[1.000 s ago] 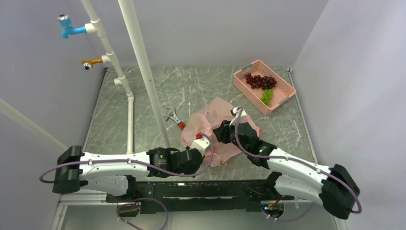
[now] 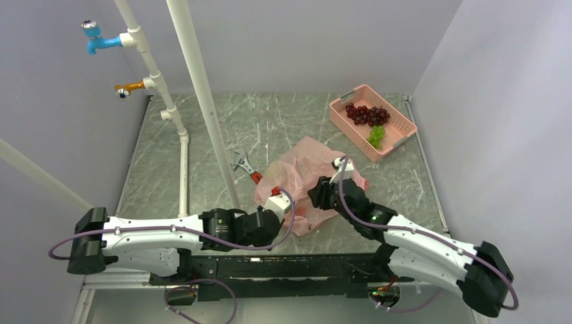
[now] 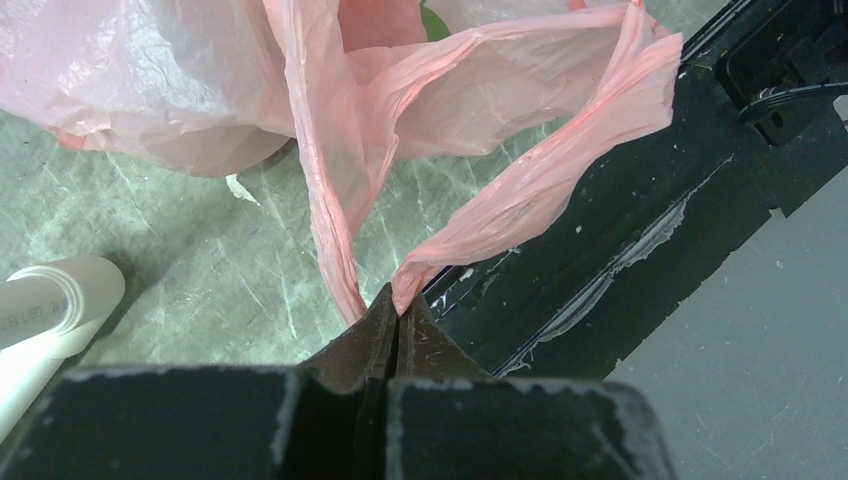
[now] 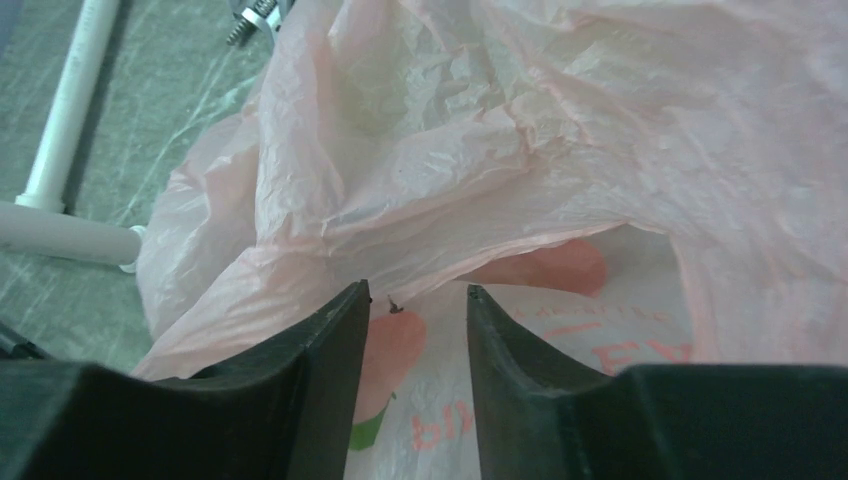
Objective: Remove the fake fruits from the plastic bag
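Note:
The pink plastic bag (image 2: 305,162) lies crumpled on the counter in front of both arms. My left gripper is shut on a twisted handle of the bag (image 3: 520,200); the strap runs straight into its fingertips. At the bag's mouth my right gripper stands part open, nothing gripped between its fingers. Behind and below it, inside the bag, a reddish fruit-like shape (image 4: 390,345) with a bit of green leaf (image 4: 370,430) shows; another reddish patch (image 4: 550,267) sits farther back, partly covered by plastic. How many fruits the bag holds is hidden.
A pink basket (image 2: 342,121) at the back right holds dark grapes (image 2: 367,115) and a green bunch (image 2: 376,136). An adjustable wrench (image 2: 245,165) lies left of the bag. White pipes (image 2: 206,101) rise at the left. The back middle of the counter is clear.
My right gripper has moved a little right over the bag. The left arm has shifted slightly to the left, its gripper still at the bag's handle.

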